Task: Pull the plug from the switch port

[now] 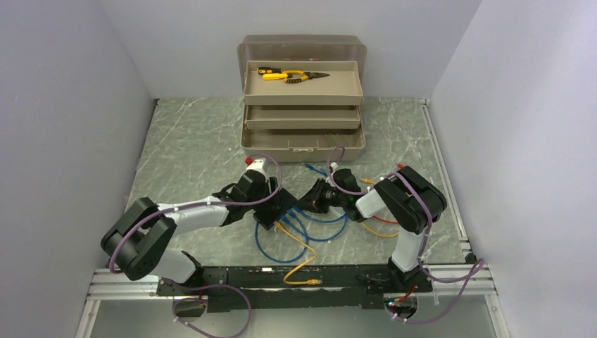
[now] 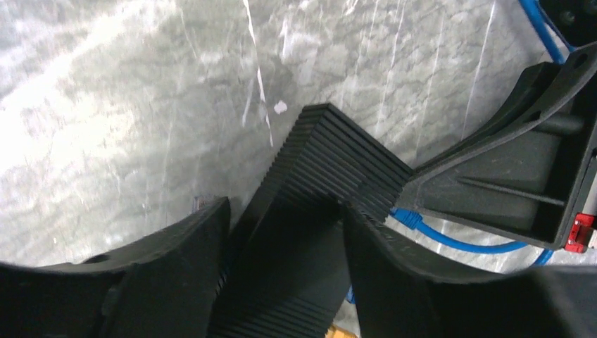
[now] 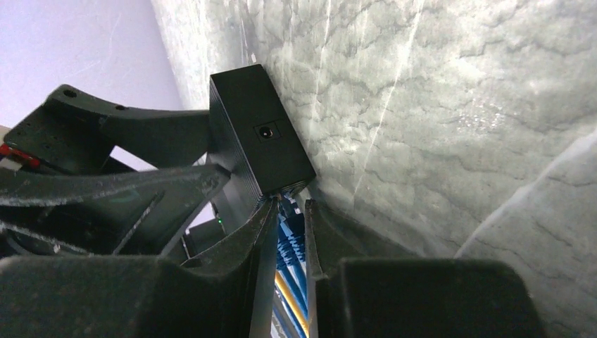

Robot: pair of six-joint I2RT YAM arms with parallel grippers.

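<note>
A black ribbed switch (image 1: 274, 207) (image 3: 264, 134) lies on the marble table with blue and yellow cables at its lower-right side. My left gripper (image 1: 267, 193) is over the switch, its blurred fingers part open on either side of the body; whether they touch it is unclear. My right gripper (image 1: 310, 201) is at the switch's port side, its fingertips close around a blue plug (image 3: 288, 208); I cannot tell if they grip it.
A beige toolbox (image 1: 303, 151) with pliers and screwdrivers in its top tray stands behind. Loose blue, yellow and red cables spread to the front and right. The table's left part is clear.
</note>
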